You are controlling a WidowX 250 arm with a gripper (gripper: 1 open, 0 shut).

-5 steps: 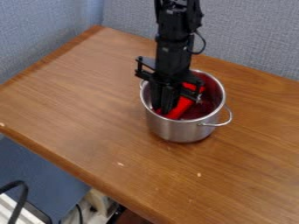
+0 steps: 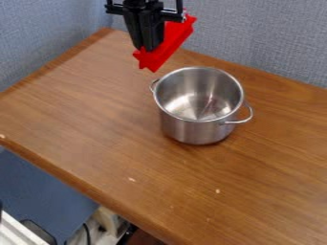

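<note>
My black gripper [image 2: 151,40] is at the top of the camera view, shut on a red object [image 2: 163,53] held in the air, above and left of the pot. The red object is tilted, with its lower end near the pot's upper left. The steel pot [image 2: 192,127] stands on the wooden table [image 2: 96,134] with a handle on each side; nothing red lies inside it.
The table is clear to the left, front and right of the pot. Padded grey-blue walls [image 2: 269,38] stand behind and at the left. At the lower left, beyond the table's edge, are a white object [image 2: 15,233] and cables.
The gripper has lifted the red object out of the pot and moved it up and to the left. The pot now stands empty.
</note>
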